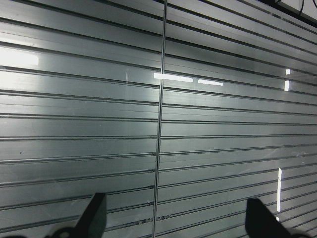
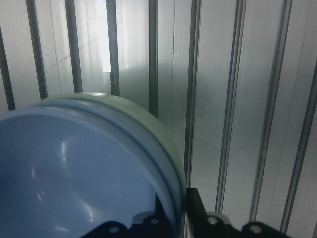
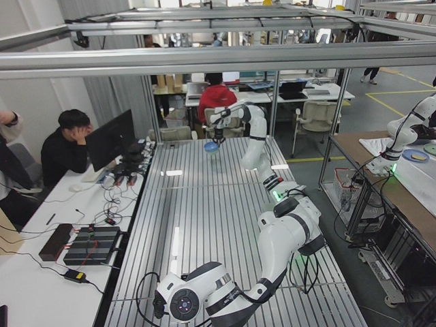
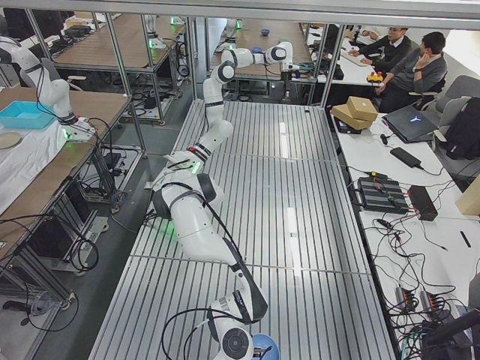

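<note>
A stack of bowls (image 2: 69, 163), two light blue inside a pale green one, fills the lower left of the right wrist view. My right gripper is shut on the stack's rim. In the camera left view this stack (image 3: 210, 147) hangs at the table's far end; in the camera right view it shows at the bottom edge (image 4: 268, 347), partly behind the arm. My left gripper stands open over bare slatted table, nothing between its fingers.
The slatted metal table (image 3: 184, 225) is otherwise clear. A white side table (image 3: 48, 300) with electronics, cables and a monitor runs alongside. Metal frame posts and beams surround the workspace.
</note>
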